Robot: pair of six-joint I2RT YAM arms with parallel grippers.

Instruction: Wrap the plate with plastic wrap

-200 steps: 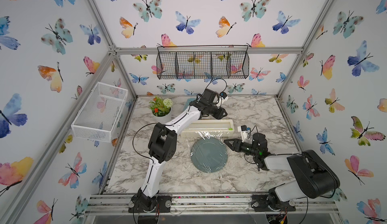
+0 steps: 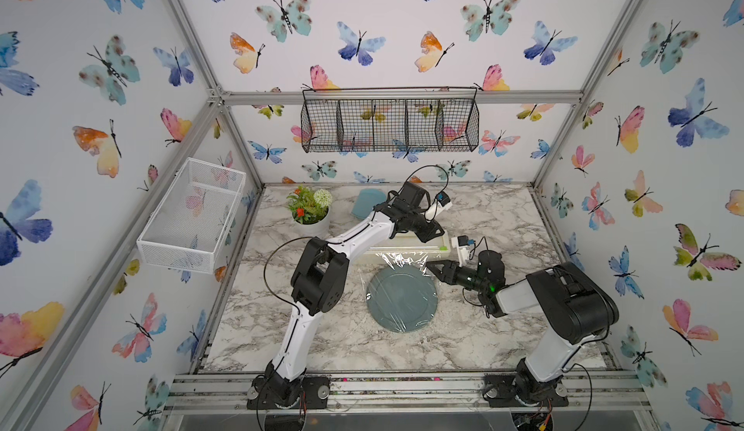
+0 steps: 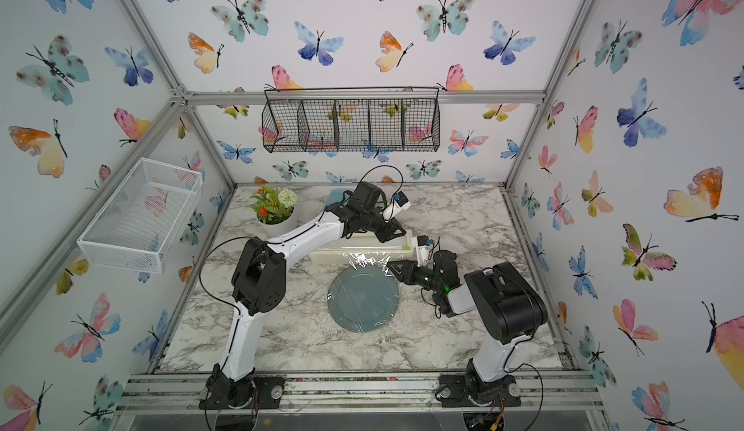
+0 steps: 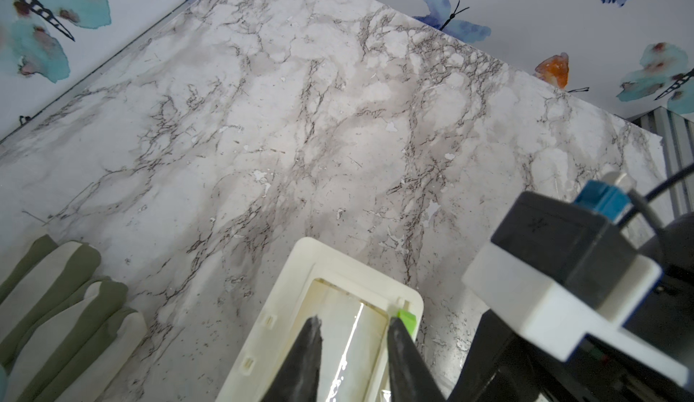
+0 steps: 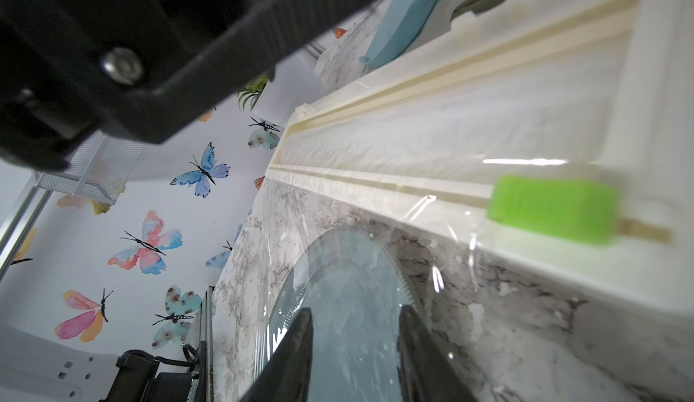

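Note:
A blue-grey plate (image 2: pixel 402 299) lies on the marble table, and clear plastic wrap (image 3: pixel 364 259) stretches from the dispenser over it. Behind the plate stands the long cream dispenser (image 3: pixel 325 256), with a green cutter slider (image 5: pixel 553 208) at its right end. My left gripper is above that right end, its fingers parted around empty space with the slider beyond them. Low at the plate's far right edge, close to the dispenser's front, is my right gripper, fingers apart. Whether any thin film lies between the right fingers is unclear.
A potted plant (image 2: pixel 310 207) stands at the back left, and a blue object (image 2: pixel 367 201) sits behind the dispenser. Striped green-and-white cloth-like shapes (image 4: pixel 65 315) appear at the left wrist view's edge. The table's right rear (image 2: pixel 503 214) is bare.
My left gripper has moved right and toward the front, down over the dispenser's right end. My right gripper has shifted slightly left and back, toward the dispenser. Plate and wrap look unchanged.

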